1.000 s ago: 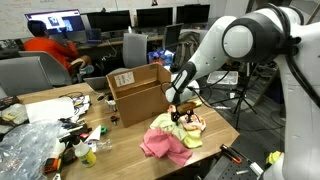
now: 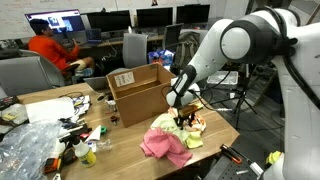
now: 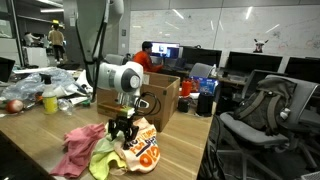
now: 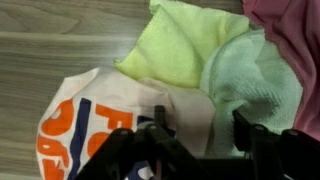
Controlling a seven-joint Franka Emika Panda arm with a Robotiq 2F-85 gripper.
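Observation:
My gripper points down into a heap of cloths, its fingers apart with fabric bunched between them. On the left of the wrist view lies a white cloth (image 4: 92, 112) with orange and dark blue lettering. A pale green cloth (image 4: 265, 75) is under the right finger, beside a yellow cloth (image 4: 180, 45). Farther right is a pink cloth (image 4: 298, 35). From outside, the gripper (image 3: 120, 130) is down at the heap, between the green cloth (image 3: 103, 160) and the lettered cloth (image 3: 143, 150). The fingertips' contact with the fabric is partly hidden.
A brown cardboard box (image 2: 140, 95) stands behind the cloths. A yellow-labelled bottle (image 2: 84, 153), a plastic bag (image 2: 30, 145) and small items occupy the left of the table. Bare wood shows near the table's front (image 3: 185, 160).
My gripper has come down a little into the cloths over the last second. The cloths lie in nearly the same places.

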